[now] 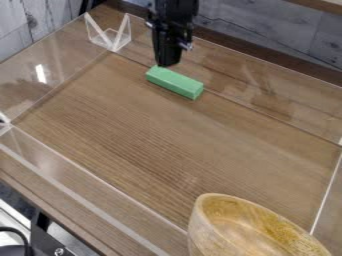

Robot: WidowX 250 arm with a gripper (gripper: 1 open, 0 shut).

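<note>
The black gripper [167, 50] is at the top centre of the camera view, shut, with nothing seen between its fingers. A green block [175, 83] lies flat on the wooden surface [144, 150], just below the gripper in the image. Whether the fingertips are above or behind it is hard to tell exactly, but they appear apart from it.
A large yellow bowl [254, 230] sits at the bottom right. A clear white object [110, 30] stands near the back left corner. The middle and left of the surface are clear.
</note>
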